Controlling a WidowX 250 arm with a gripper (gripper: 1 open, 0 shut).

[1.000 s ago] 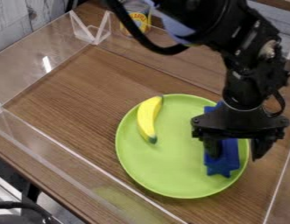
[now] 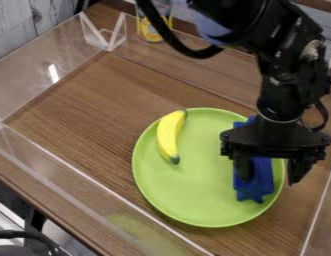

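A green plate (image 2: 181, 187) rests on the wooden table, holding a yellow banana (image 2: 171, 136) on its left side and a blue object (image 2: 255, 186) on its right. My black gripper (image 2: 268, 160) is low over the blue object, open, with its fingers around or just above it; whether they touch it I cannot tell. The upper part of the blue object is hidden behind the gripper.
Clear acrylic edges run along the left and front of the table (image 2: 101, 120). A can (image 2: 152, 28) stands at the back. The table left of the plate is bare.
The gripper has shifted very slightly over the blue object; the plate and banana are unchanged.
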